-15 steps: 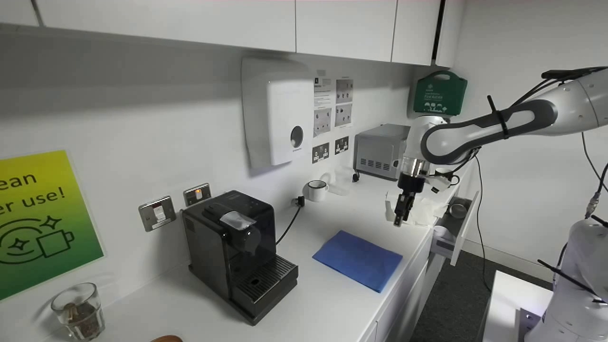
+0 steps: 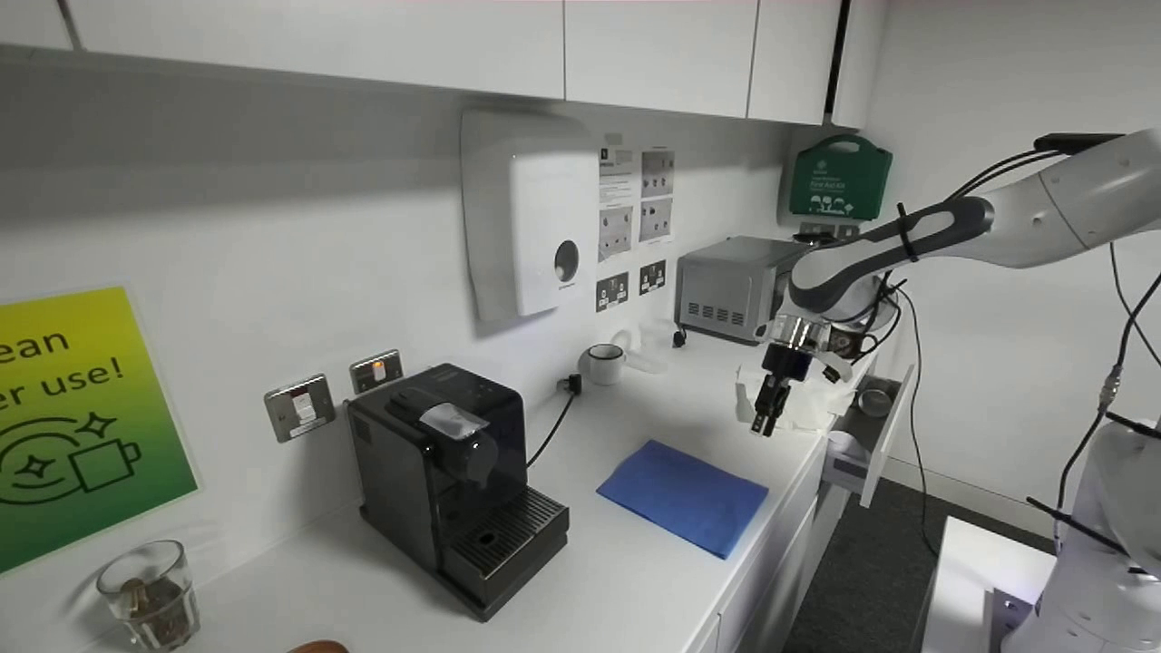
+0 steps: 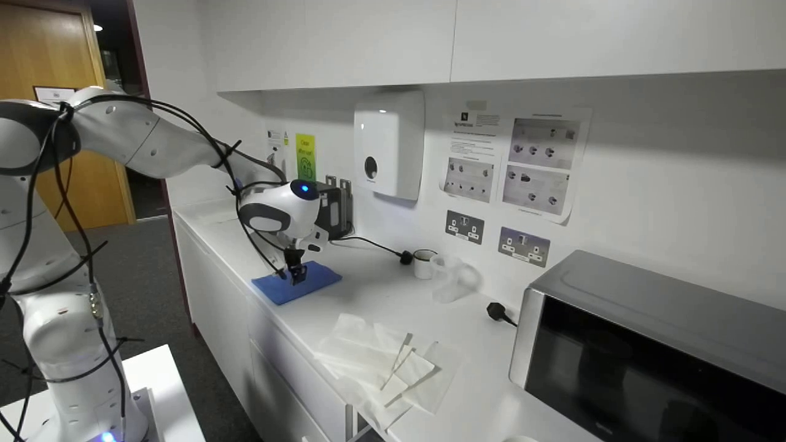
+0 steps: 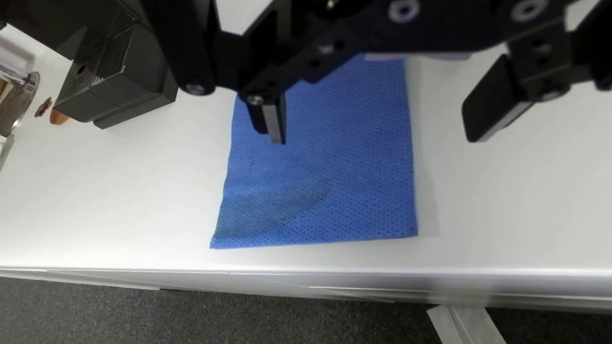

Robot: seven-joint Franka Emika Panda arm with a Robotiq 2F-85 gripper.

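Note:
My gripper is open, its two fingers well apart with nothing between them. It hangs above the counter, over the edge of a folded blue cloth [image 4: 344, 183]. In the wrist view one finger [image 4: 274, 121] shows over the cloth and the other over bare white counter to its right. Exterior view 1 has the cloth [image 2: 686, 495] lying flat near the counter's front edge, with the gripper [image 2: 764, 423] above and beyond it. From the other side, the gripper [image 3: 296, 276] covers a bit of the cloth [image 3: 317, 277].
A black coffee machine [image 2: 457, 479] stands left of the cloth. By the wall are a white mug [image 2: 606, 365] and a clear jug [image 3: 447, 280]. Crumpled white paper [image 3: 383, 361] lies near an open drawer [image 2: 871, 435]. A microwave [image 3: 648, 339] sits at the far end.
My arm has tilted and shifted slightly, its wrist leaning more, while the fingertips stay at nearly the same place. The cloth has not moved.

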